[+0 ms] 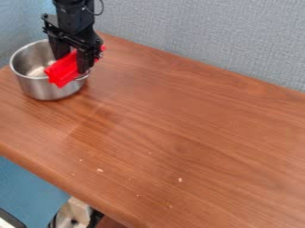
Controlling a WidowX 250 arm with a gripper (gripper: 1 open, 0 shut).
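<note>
A steel pot (36, 84) stands on the wooden table at the upper left. My black gripper (80, 55) is over the right side of its rim, shut on a red object (64, 70), which is tilted and overlaps the pot's right part in this view. The fingertips are partly hidden by the red object and the arm. I cannot tell whether the object touches the pot.
The wooden table (191, 134) is clear to the right and front of the pot. A grey textured wall (215, 36) runs behind it. A blue surface lies below the table's left edge.
</note>
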